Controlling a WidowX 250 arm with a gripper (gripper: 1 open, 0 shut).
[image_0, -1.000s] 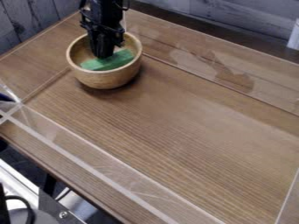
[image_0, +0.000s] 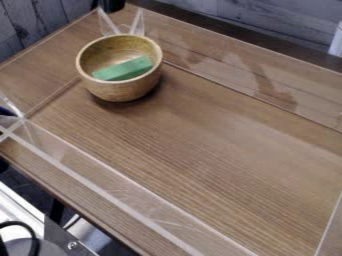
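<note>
A wooden bowl (image_0: 118, 88) sits toward the back left of the table, with a green block (image_0: 123, 68) lying inside it. My gripper (image_0: 110, 5) shows only as a dark shape at the top edge, above and behind the bowl; whether its fingers are open or shut is hard to make out.
The wooden table (image_0: 214, 150) is bare across the middle and right. Clear tape runs along its near left edge and behind the bowl. A white object (image_0: 335, 40) stands at the far right edge, and dark cables lie at the lower left.
My gripper has risen out of the bowl and moved up, mostly out of view. The green block stays in the bowl, now uncovered.
</note>
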